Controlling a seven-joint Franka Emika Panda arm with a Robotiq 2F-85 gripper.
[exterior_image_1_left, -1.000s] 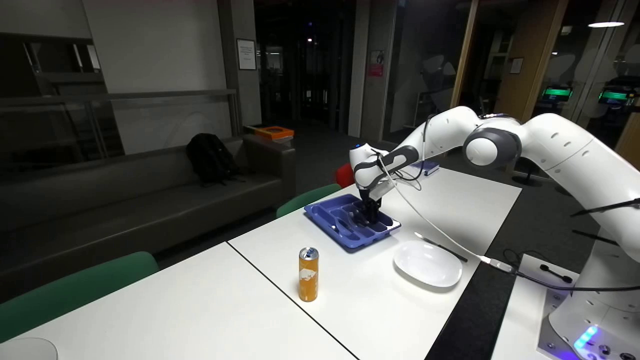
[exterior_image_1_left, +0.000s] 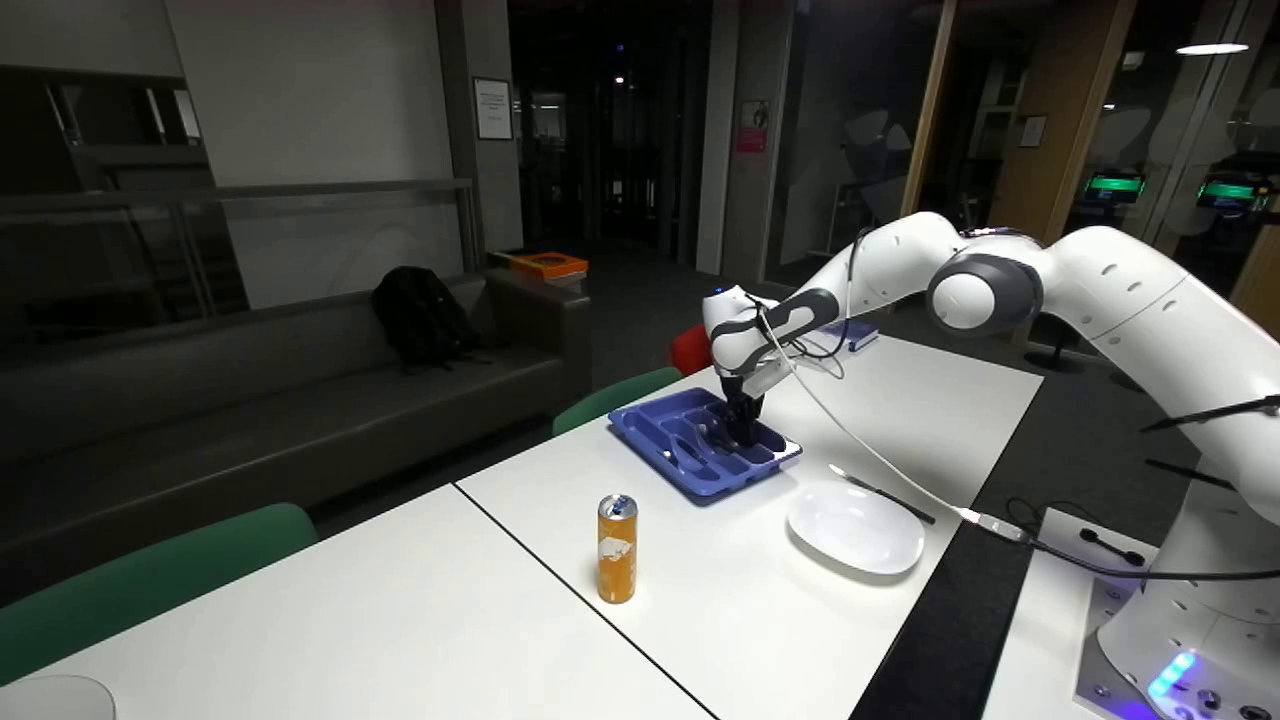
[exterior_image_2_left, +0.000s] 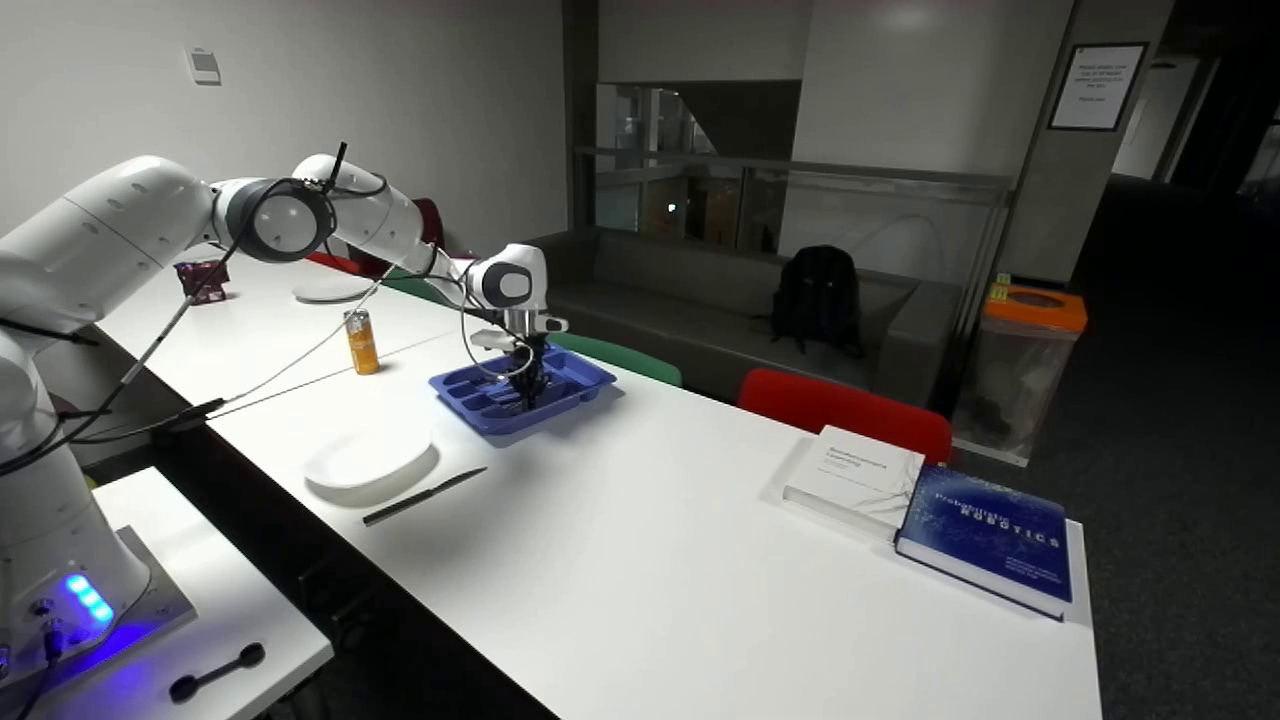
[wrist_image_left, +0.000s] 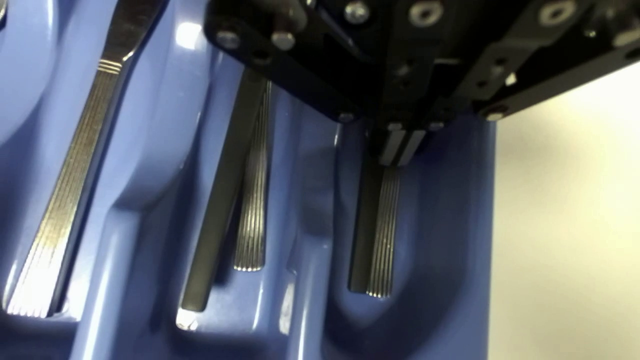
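Observation:
My gripper is shut, its two fingertips close together, with nothing visible between them. It points down into the right-hand compartment of the blue cutlery tray (wrist_image_left: 474, 240). Just below the tips, a ribbed metal handle (wrist_image_left: 384, 240) and a black handle (wrist_image_left: 363, 246) lie side by side in that compartment; their far ends are hidden under the gripper. To the left, the neighbouring compartment holds another black handle (wrist_image_left: 216, 210) and a ribbed metal one. A metal knife (wrist_image_left: 72, 162) lies in the compartment farther left.
A black-handled knife (exterior_image_2_left: 420, 496) lies on the table beside the white plate (exterior_image_2_left: 366, 466). An orange can (exterior_image_1_left: 617, 552) stands nearer the first exterior camera. Two books (exterior_image_2_left: 990, 522) lie at the table's far end. Between knife and books the tabletop is clear.
The arm's wrist and gripper have shifted very slightly over the tray. Tray, can, plate and knife are unmoved.

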